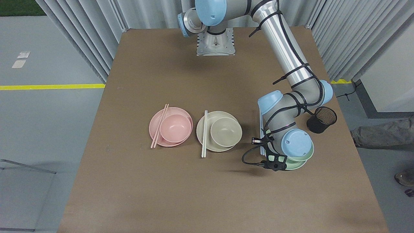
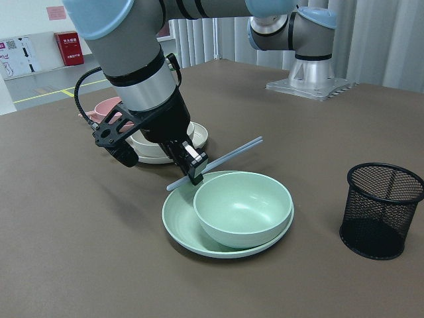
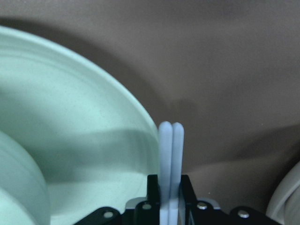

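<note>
A pair of light blue chopsticks [image 3: 165, 154] stands between the fingers of my gripper, over the rim of a mint plate [image 3: 84, 112]. In the left view the gripper [image 2: 196, 173] is low at the plate's [image 2: 179, 225] back edge, the chopsticks [image 2: 235, 154] crossing there; a mint bowl [image 2: 242, 211] sits on the plate. The front view largely hides them under the arm. The fingers appear shut on the chopsticks.
Pink [image 1: 176, 128] and cream [image 1: 226, 132] bowl sets, each with plate and chopsticks, stand to the left. A black mesh cup [image 1: 321, 120] stands beside the mint set. The table's front half is clear.
</note>
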